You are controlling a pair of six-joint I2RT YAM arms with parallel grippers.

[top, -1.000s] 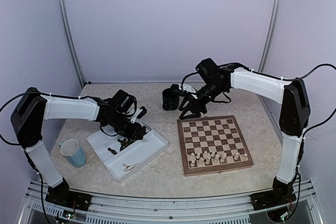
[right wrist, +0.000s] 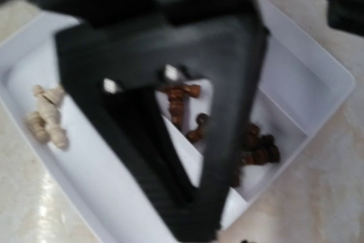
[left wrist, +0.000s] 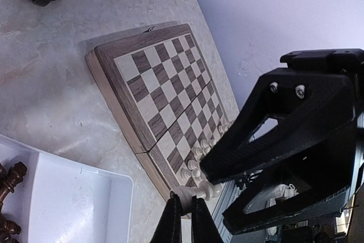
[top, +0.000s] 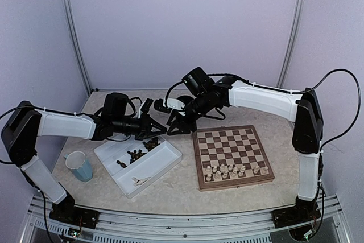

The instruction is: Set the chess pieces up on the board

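The wooden chessboard (top: 227, 149) lies at the right, white pieces (top: 224, 172) standing along its near rows. Above the tray (top: 136, 186), my left gripper (top: 156, 129) is shut on a white chess piece (left wrist: 190, 194). My right gripper (top: 176, 128) has come close beside it, its fingers part open; in the left wrist view they flank the piece, apparently not clamped on it. Brown pieces (right wrist: 176, 106) and a few cream pieces (right wrist: 48, 112) lie in the tray; the right wrist view is blurred by the nearby black gripper.
A light blue mug (top: 79, 166) stands left of the tray. Bare table lies along the front edge, but a dark mug stands behind the tray and board.
My right gripper has moved left from above the board's far corner to meet my left gripper, which has risen from the tray with the white piece.
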